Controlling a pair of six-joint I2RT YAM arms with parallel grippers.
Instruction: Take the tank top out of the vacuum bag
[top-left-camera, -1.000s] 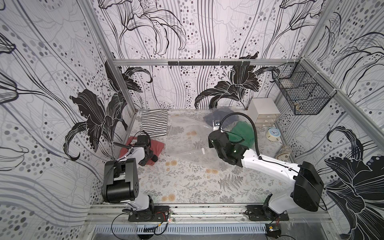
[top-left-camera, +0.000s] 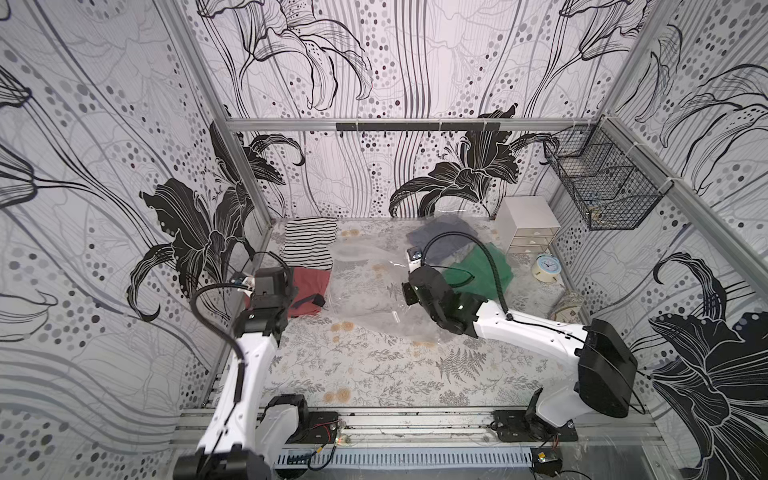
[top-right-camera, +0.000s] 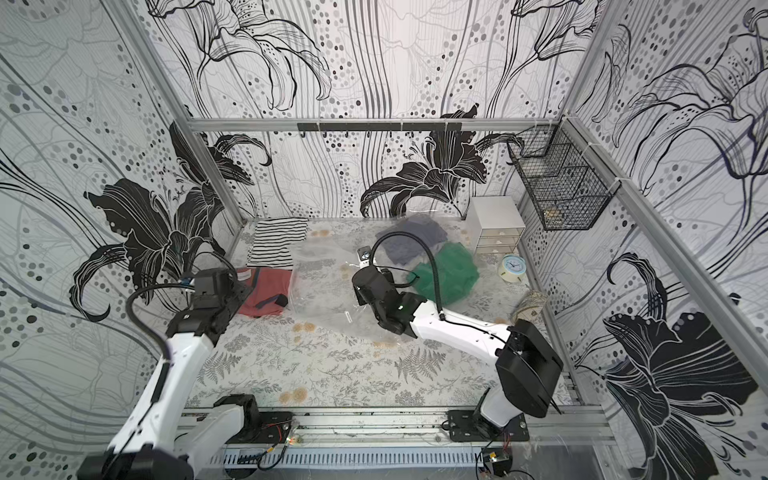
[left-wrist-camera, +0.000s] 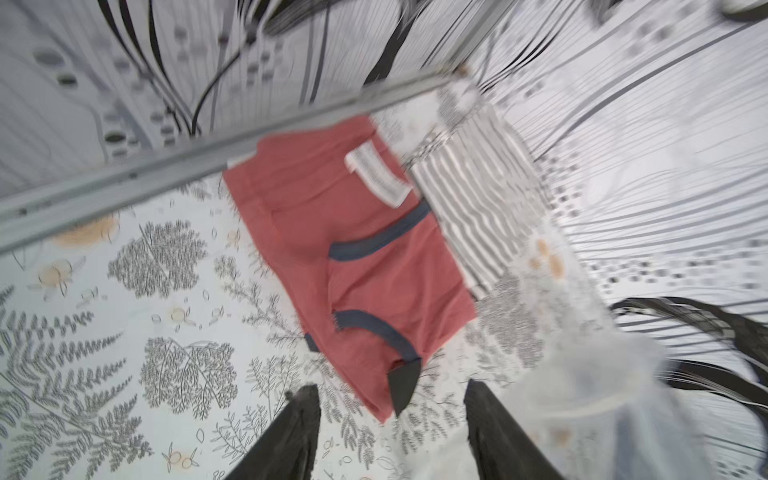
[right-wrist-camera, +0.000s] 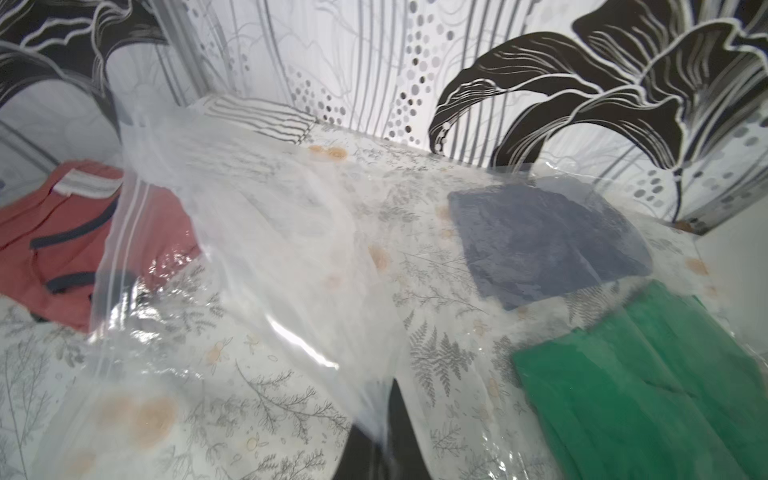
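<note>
The red tank top (left-wrist-camera: 344, 232) with dark trim and a white label lies on the table at the left. It is outside the clear vacuum bag (right-wrist-camera: 264, 232), whose near end sags beside it. In the left wrist view my left gripper hangs above the top's lower end, its fingers (left-wrist-camera: 288, 436) apart and nothing between them. Gathered plastic from the bag runs down to my right gripper, which is shut on it over the middle of the table. The bag spreads in a filmy sheet (left-wrist-camera: 560, 408) at the left wrist view's lower right.
A striped cloth (top-left-camera: 310, 242) lies behind the tank top. Grey-blue fabric (right-wrist-camera: 552, 240) and green fabric (right-wrist-camera: 632, 384) lie on the right. Beyond them stand a small white drawer unit (top-left-camera: 528, 222) and a clock (top-left-camera: 547, 267). The front of the table is clear.
My left arm has stretched out and its gripper has come up, still over the red top. The right gripper, with the bag, has shifted a little to the left.
</note>
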